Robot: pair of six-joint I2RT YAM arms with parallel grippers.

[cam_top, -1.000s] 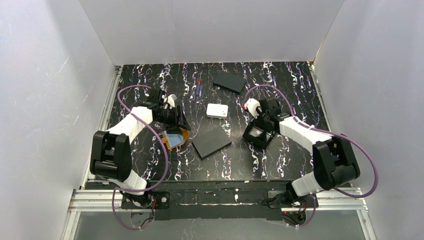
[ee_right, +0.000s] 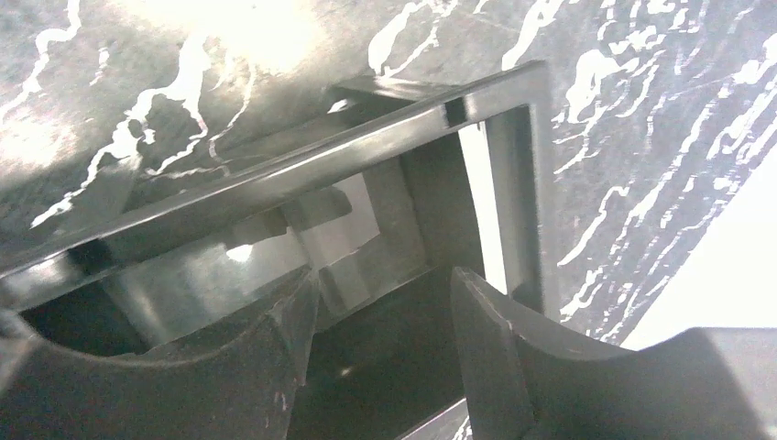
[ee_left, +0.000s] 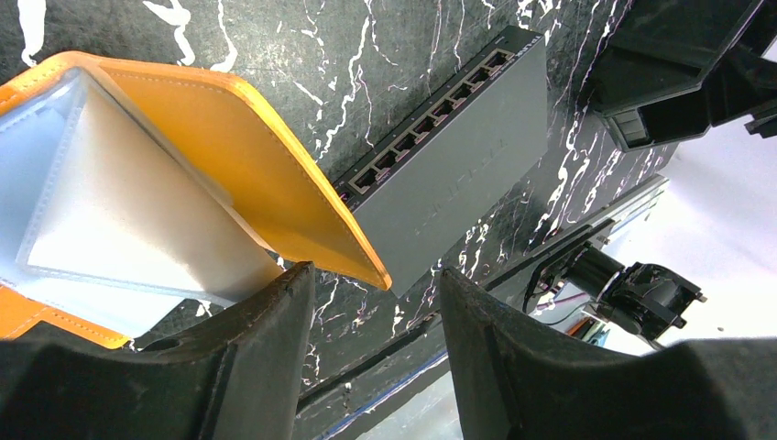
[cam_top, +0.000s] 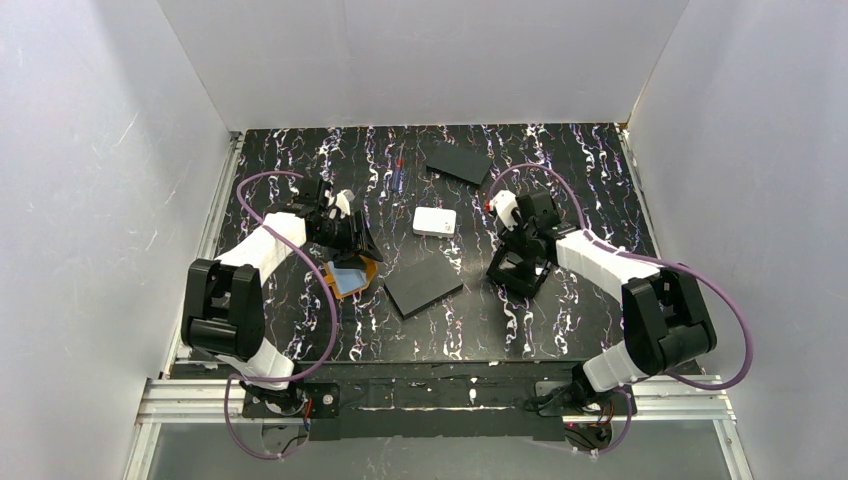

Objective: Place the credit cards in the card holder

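A yellow-orange card holder (cam_top: pixel 371 271) with a pale blue inside stands at the left of the table. In the left wrist view its orange flap (ee_left: pixel 240 156) reaches the space between the fingertips, and both fingers stand apart from each other. My left gripper is part open, gripping nothing that I can make out. On the right, my right gripper is spread wide above a black box (ee_right: pixel 275 174) with dividers. Pale flat reflections lie inside the empty box. A white strip (ee_right: pixel 486 197) shows along its end slot.
Between the arms lie a dark flat case (cam_top: pixel 423 285) and a white box (cam_top: pixel 434 222). Farther back are another dark panel (cam_top: pixel 459 162) and a blue-and-red pen-like tool (cam_top: pixel 398 176). Bare marbled table separates them.
The right arm shifted slightly. The left arm and holder look unmoved.
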